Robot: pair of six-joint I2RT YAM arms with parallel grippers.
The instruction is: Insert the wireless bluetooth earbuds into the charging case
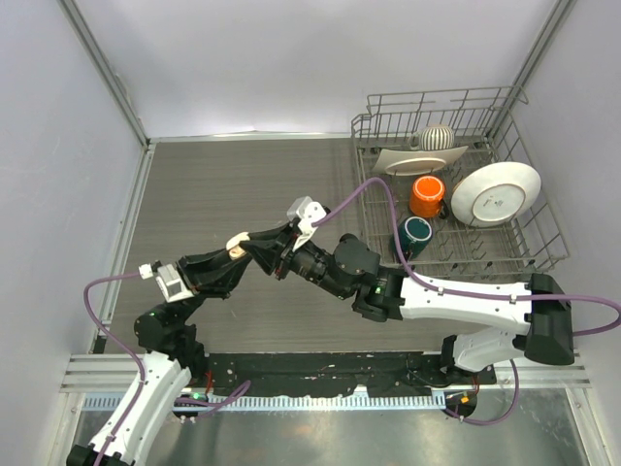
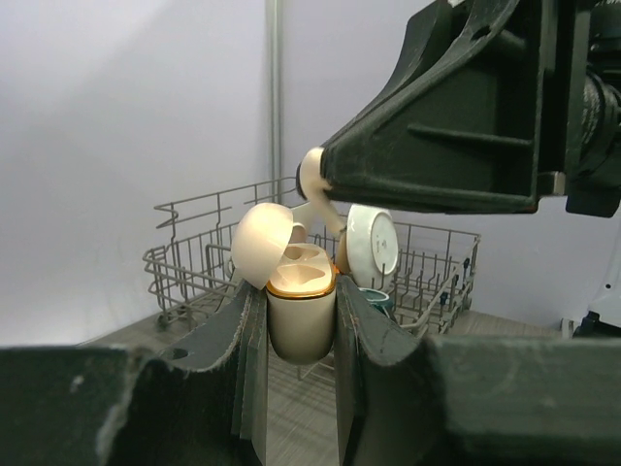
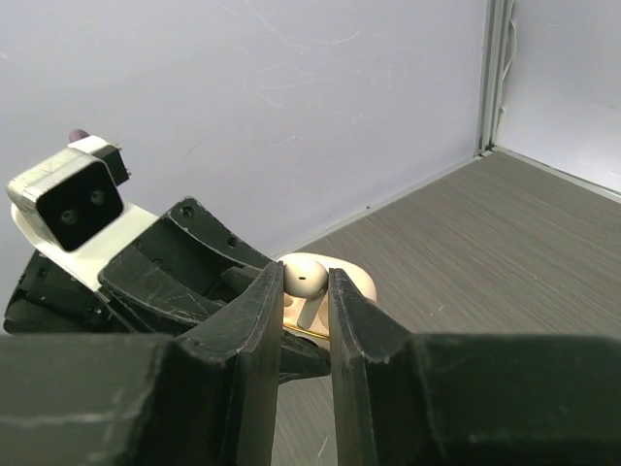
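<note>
My left gripper (image 1: 218,267) holds the open white charging case (image 2: 301,325) upright between its fingertips, lid tilted to the left, empty-looking slots on top. My right gripper is shut on a white earbud (image 3: 305,277), its stem pointing down, just in front of the open case. In the left wrist view the earbud (image 2: 315,175) hangs above and to the right of the case's slots; in the top view the two grippers nearly meet at the case.
A wire dish rack (image 1: 529,248) with plates, mugs and cups stands on the right side of the worktop. The back left of the worktop (image 1: 223,184) is clear, bounded by walls.
</note>
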